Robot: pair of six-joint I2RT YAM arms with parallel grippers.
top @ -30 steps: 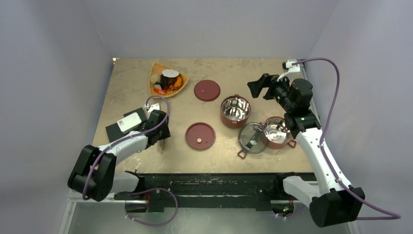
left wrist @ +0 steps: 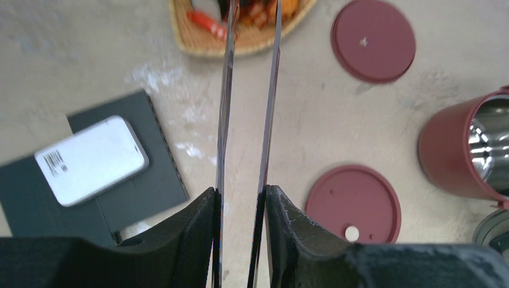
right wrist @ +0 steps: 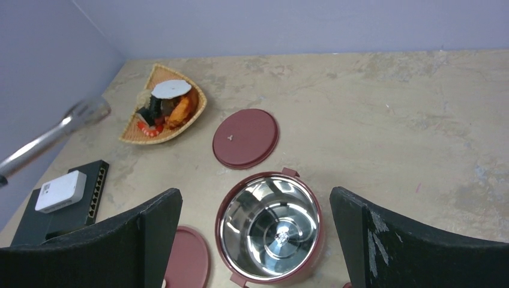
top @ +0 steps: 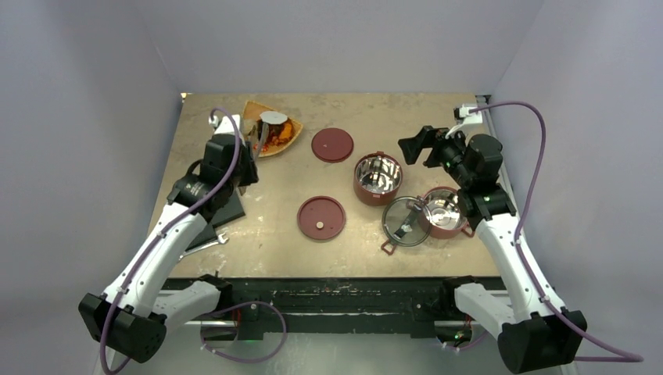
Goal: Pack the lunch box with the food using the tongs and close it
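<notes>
My left gripper is raised over the left of the table, shut on long metal tongs (left wrist: 269, 102), whose tips point toward a triangular basket of food (top: 254, 111) at the back. Beside the basket lies a red disc lid (top: 332, 145). A second red plate or lid (top: 321, 211) with a small knob sits front centre. Two red pots (top: 370, 189) are on the right, with a glass lid (top: 399, 215). My right gripper hangs open and empty above the centre-right pot.
Dark boards with a white object (left wrist: 90, 157) and a wrench-like metal tool (top: 211, 244) lie on the left. The back right of the table (top: 414, 109) is bare. Walls surround the back and sides.
My left arm has risen from low over the front left, carrying the tongs up and toward the basket. The right arm has barely moved.
</notes>
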